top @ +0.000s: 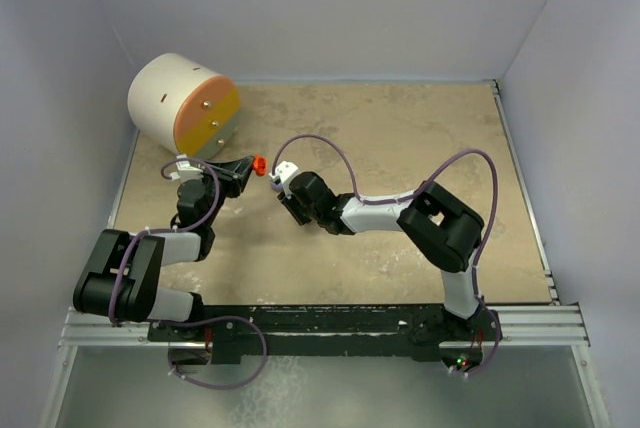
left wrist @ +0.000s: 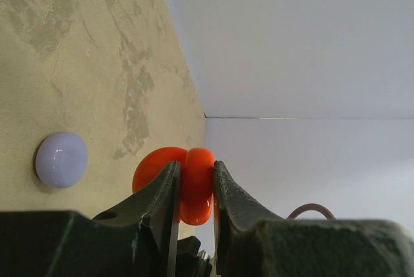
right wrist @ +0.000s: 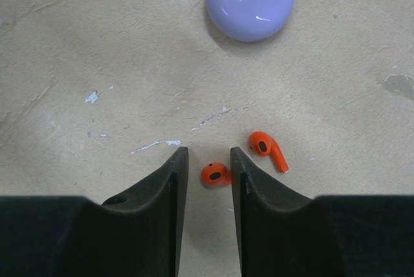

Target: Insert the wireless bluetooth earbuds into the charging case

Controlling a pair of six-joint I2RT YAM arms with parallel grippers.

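Observation:
In the left wrist view, my left gripper is shut on a glossy orange case (left wrist: pixel 196 193), which looks like two rounded halves. From above, the orange case (top: pixel 259 165) shows at the left arm's tip, a short way left of my right gripper. Two small orange earbuds with dark oval spots appear in the right wrist view. One earbud (right wrist: pixel 215 174) is seen between the fingers of my part-open right gripper, its right end hidden by a finger. The other earbud (right wrist: pixel 268 150) lies just right of that finger, its stem pointing down-right.
A smooth lavender rounded object (right wrist: pixel 250 2) rests on the tan table, beyond the earbuds. At the back left stands a large white cylinder (top: pixel 165 93) with an orange and yellow face. The table's right half (top: pixel 440 138) is largely clear toward the back.

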